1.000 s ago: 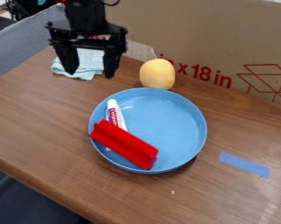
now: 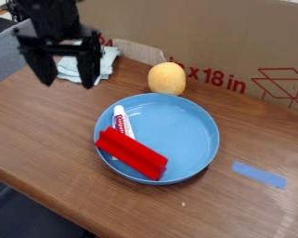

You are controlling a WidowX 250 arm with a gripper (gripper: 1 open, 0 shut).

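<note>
The black gripper (image 2: pixel 67 74) hangs at the upper left over the wooden table, blurred, its fingers pointing down and apart with nothing visible between them. Behind it lies a pale blue cloth (image 2: pixel 105 62), partly hidden. A blue plate (image 2: pixel 186 128) holds a white tube with red print (image 2: pixel 120 117) and a red object (image 2: pixel 133 153) lying across its lower end. A yellow, rounded object (image 2: pixel 167 78) stands just behind the plate.
A cardboard box (image 2: pixel 251 56) backs the table. A strip of blue tape (image 2: pixel 259 174) lies at the right. The left part of the table (image 2: pixel 40 130) is bare. The table's edge runs along the lower left.
The gripper has shifted left and slightly lower in the view since about a second ago. The plate and objects are unchanged.
</note>
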